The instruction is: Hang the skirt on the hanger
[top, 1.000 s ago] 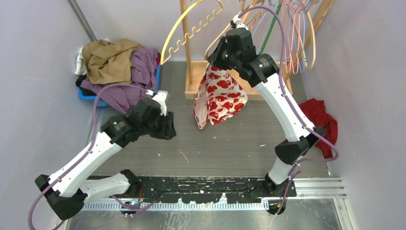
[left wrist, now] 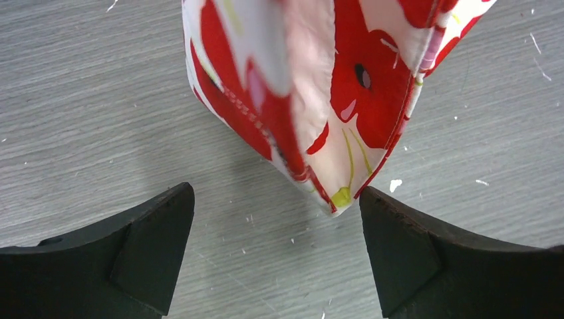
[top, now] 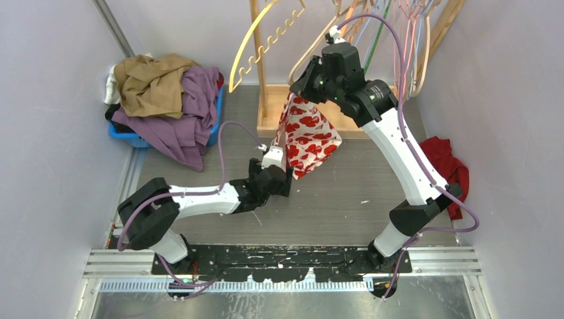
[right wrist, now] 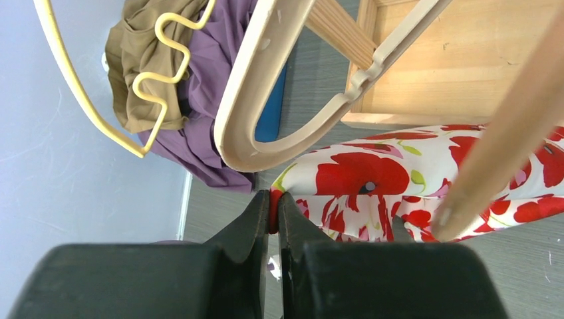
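Note:
The white skirt with red flowers (top: 311,135) hangs down from my right gripper, which is shut on its upper edge. A beige hanger (right wrist: 292,143) passes just above and beyond that grip in the right wrist view; whether the cloth touches it I cannot tell. My left gripper stands open at the skirt's lower end, fingers spread wide. A lower corner of the skirt (left wrist: 342,193) dips between them, close to the right finger (left wrist: 402,259). In the top view the left wrist partly covers that corner.
Other hangers, among them a yellow one (top: 247,40), hang from the wooden rack (top: 264,100). At the left, a blue basket (top: 216,123) holds purple and brown cloth. A red cloth (top: 442,163) lies by the right wall. The front floor is clear.
My left gripper has swung right from near the basket to the skirt's lower corner. The right arm has shifted slightly right, the skirt's top moving with it.

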